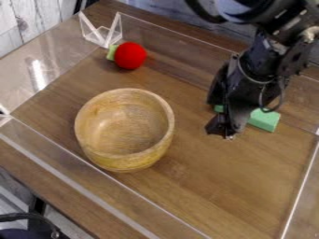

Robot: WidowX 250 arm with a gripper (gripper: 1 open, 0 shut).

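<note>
The black gripper [225,119] reaches down from the upper right, over a green rectangular object [263,119] that lies on the wooden table. Its fingers hide part of the green piece, and I cannot tell whether they are open or closed on anything. A large tan bowl [123,127] sits to the left of the gripper, apart from it. A red round object [130,55] with a green part on its left lies at the upper left.
A clear plastic stand [103,30] stands at the back left, by the red object. The front right of the wooden table [212,191] is bare. A clear border runs along the left side.
</note>
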